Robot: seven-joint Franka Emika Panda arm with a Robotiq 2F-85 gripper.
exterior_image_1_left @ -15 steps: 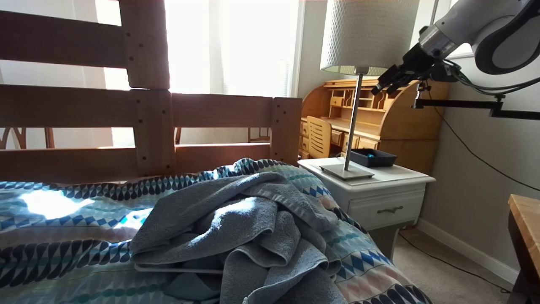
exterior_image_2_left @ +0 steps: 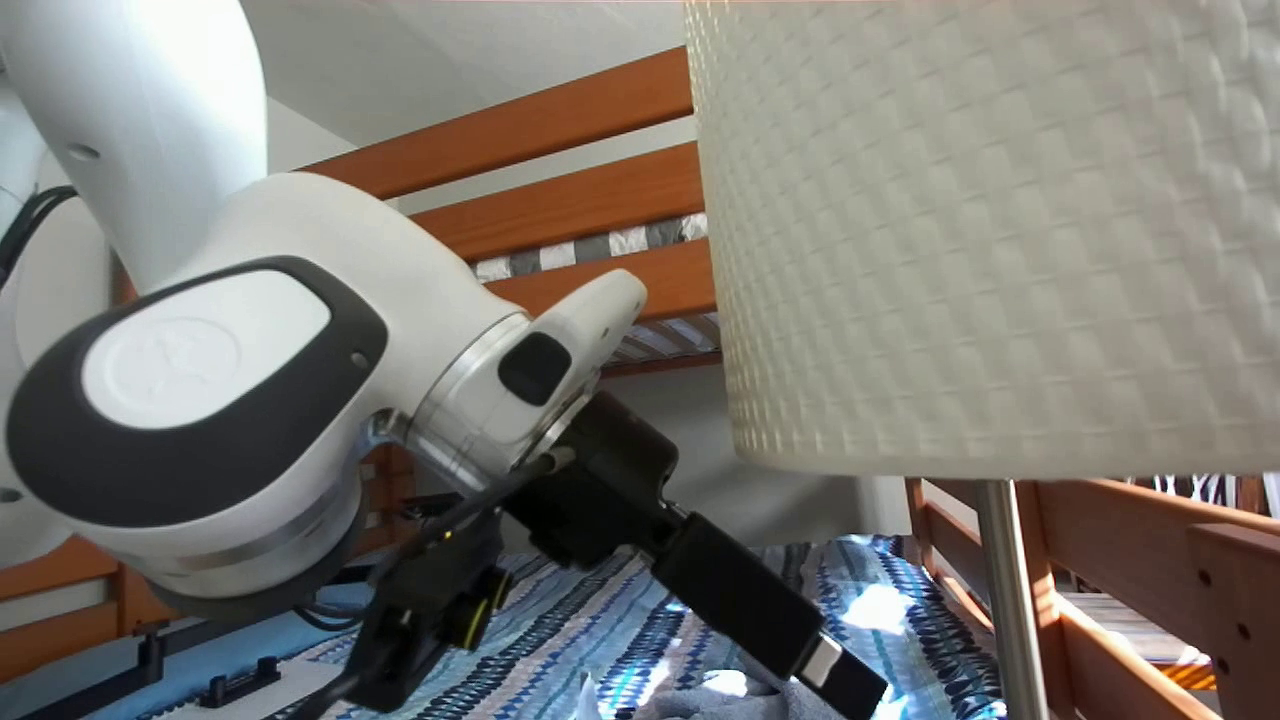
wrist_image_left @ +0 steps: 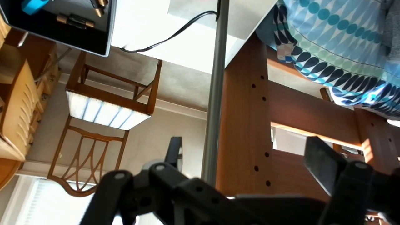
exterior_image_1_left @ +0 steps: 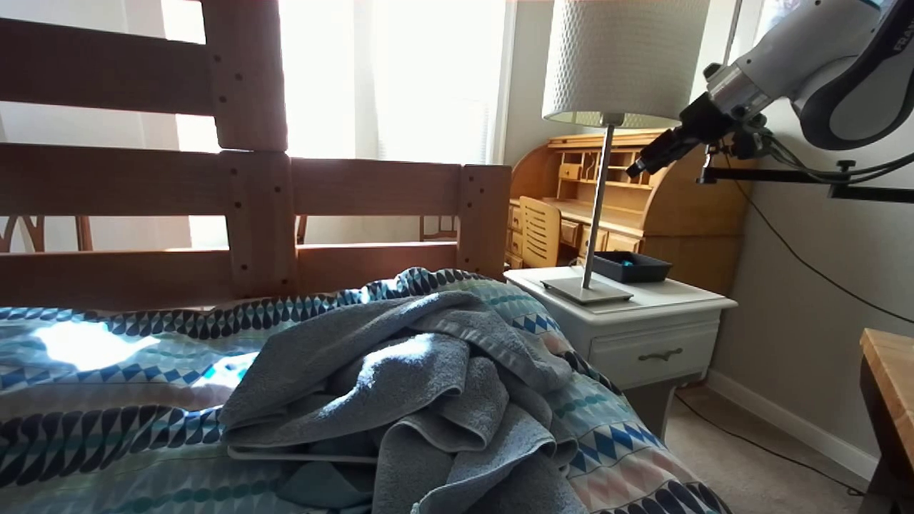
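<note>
My gripper [exterior_image_1_left: 635, 168] is open, raised above the nightstand beside the lamp, with nothing held. In the wrist view the lamp's thin metal pole [wrist_image_left: 217, 75] runs through the space framed by the fingers [wrist_image_left: 174, 152]. Exterior view 1 shows the fingertips to the right of the pole, apart from it in that picture; the exact depth is hard to judge. The white textured lampshade [exterior_image_1_left: 630, 60] is above and left of the fingertips. The lamp's square base [exterior_image_1_left: 587, 290] rests on the white nightstand [exterior_image_1_left: 660, 313].
Behind the lamp base, a black tray [exterior_image_1_left: 632, 266] holds batteries [wrist_image_left: 75, 20] and a blue item [wrist_image_left: 33, 5]. A crumpled grey towel [exterior_image_1_left: 411, 377] covers part of the patterned bed. Wooden bed rails [exterior_image_1_left: 377, 187] stand behind. A roll-top desk [exterior_image_1_left: 694, 197] is at the back.
The wrist has turned and the fingertips have dropped a little; in exterior view 1 the two fingers now overlap, where both showed separately before. Lamp, tray and towel have not moved.
</note>
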